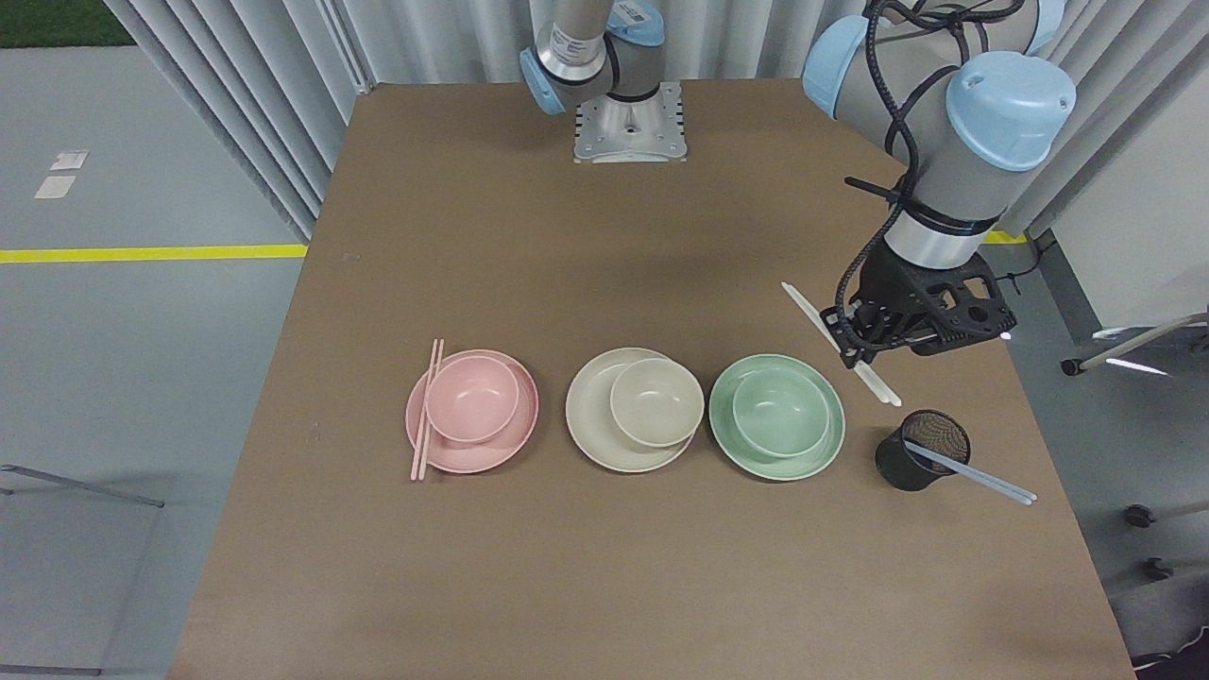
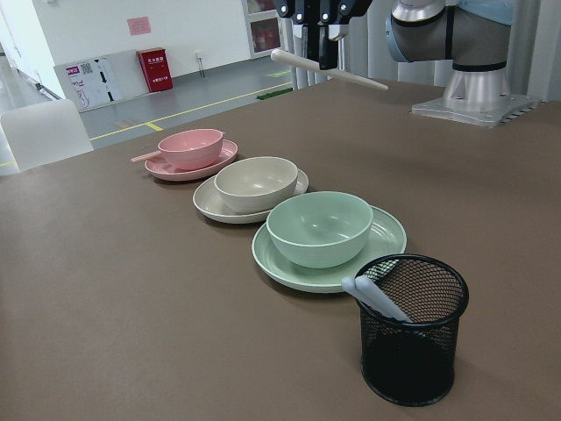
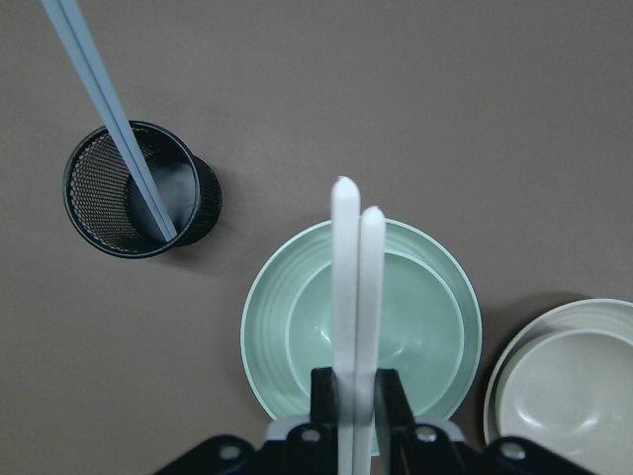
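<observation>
My gripper (image 1: 852, 340) is raised at the right side of the table, shut on a pair of white chopsticks (image 3: 344, 277), which lie across its fingers. In the wrist view they pass over the green bowl (image 1: 779, 410) on its green plate (image 1: 829, 442). A black mesh pen cup (image 2: 408, 351) stands to the right of the green set, with pale blue chopsticks (image 1: 986, 480) leaning out of it.
A white bowl (image 1: 655, 402) on a white plate (image 1: 586, 425) sits in the middle. A pink bowl (image 1: 471, 399) on a pink plate with pink chopsticks (image 1: 420, 436) is at left. The table's front and back are clear.
</observation>
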